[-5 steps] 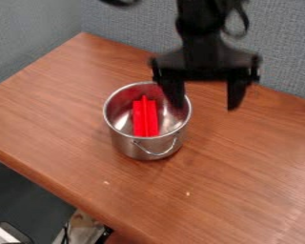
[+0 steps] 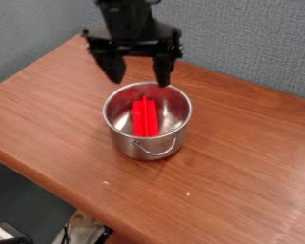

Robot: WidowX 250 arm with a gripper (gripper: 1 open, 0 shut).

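A steel pot (image 2: pixel 168 141) with a wire handle stands on the wooden table, with a red block (image 2: pixel 146 117) inside it, made up of what look like long pieces side by side. My black gripper (image 2: pixel 137 72) hangs open above the back of the pot, its two fingers apart and nothing visible between them.
The wooden tabletop (image 2: pixel 238 181) is clear to the left and right of the pot. Grey padded walls stand behind it. The table's front-left edge drops to a dark floor, with some cables and a white item at the bottom left.
My gripper has moved left from the right of the pot to over it. The pot and red block have not visibly moved.
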